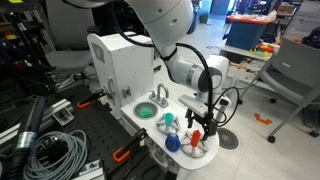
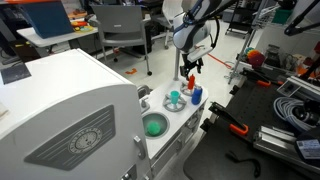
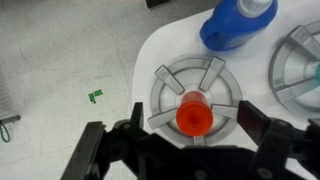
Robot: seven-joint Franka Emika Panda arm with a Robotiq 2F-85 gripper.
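An orange-red bottle (image 1: 195, 138) stands upright on a round grey burner (image 3: 165, 97) near the rounded end of the white counter. From above in the wrist view, its round top (image 3: 194, 117) lies between the two dark fingers of my gripper. The gripper is open, with a finger on either side of the bottle in that view; whether either finger touches it cannot be told. Close by stands a blue bottle (image 3: 238, 22), also seen as a blue shape (image 1: 173, 143) in exterior view 1. A teal cup (image 2: 175, 97) sits on the other burner.
A green-lined sink (image 1: 147, 110) with a faucet lies farther along the counter, beside a white cabinet (image 1: 120, 70). The counter's rounded edge (image 3: 140, 75) is close to the bottle, with open floor beyond. Chairs stand behind.
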